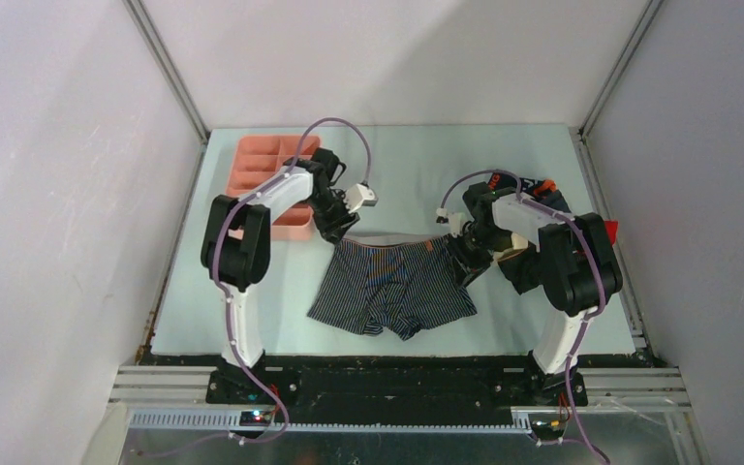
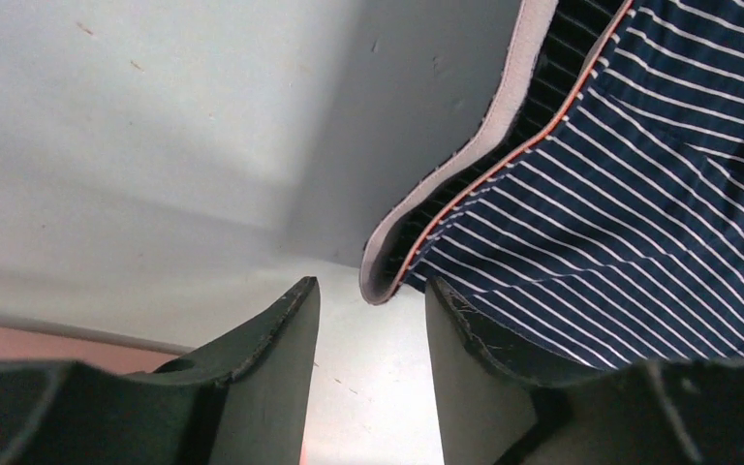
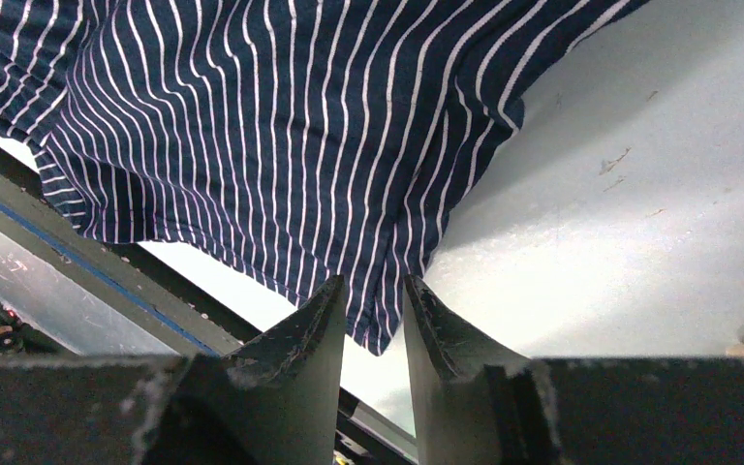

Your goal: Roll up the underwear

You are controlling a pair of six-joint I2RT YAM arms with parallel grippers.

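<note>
Dark blue underwear with thin white stripes [image 1: 363,286] lies spread on the table, its waistband toward the back and its legs toward the front edge. In the left wrist view, the waistband's corner with its pale inner band [image 2: 504,107] lies ahead of my left gripper, whose fingers stand apart with nothing gripped. My right gripper is over the right side of the striped underwear [image 3: 281,126]; a moderate gap parts its fingertips, and no cloth is pinched between them. In the top view the right arm hides the waistband's right end.
A pink divided box [image 1: 252,165] stands at the back left, partly under the left arm. Dark folded clothes [image 1: 523,271] are heaped at the right, beside the right arm. Table space [image 1: 407,174] behind the underwear is bare.
</note>
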